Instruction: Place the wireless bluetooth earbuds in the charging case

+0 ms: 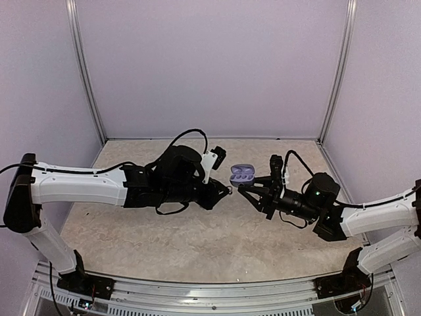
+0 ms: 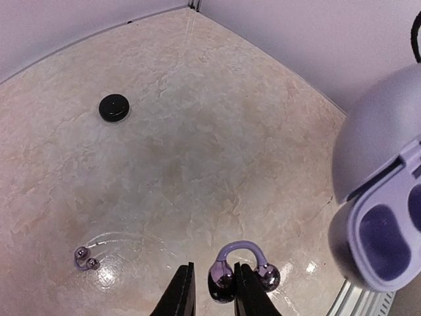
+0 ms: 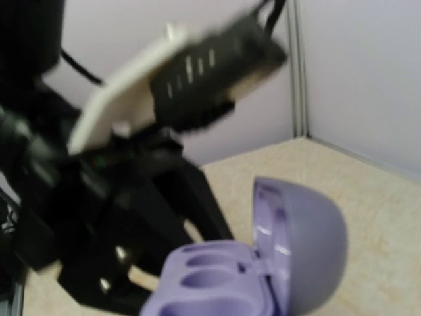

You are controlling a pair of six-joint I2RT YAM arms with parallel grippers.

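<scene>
The purple charging case (image 1: 242,178), its lid up, is in my right gripper (image 1: 247,191), which is shut on it above the table. Empty wells (image 3: 207,279) show in the right wrist view. At the tips of my left gripper is a purple and dark earbud (image 2: 242,245), two balls joined by a curved band. It hangs clear of the table, at the left of the case and apart from it. A second earbud (image 2: 85,259) lies on the table; the left arm hides it from above.
A black disc (image 2: 114,107) lies on the table in the left wrist view. Pale walls (image 1: 210,72) close off the back and sides. The front of the tabletop (image 1: 197,243) is bare.
</scene>
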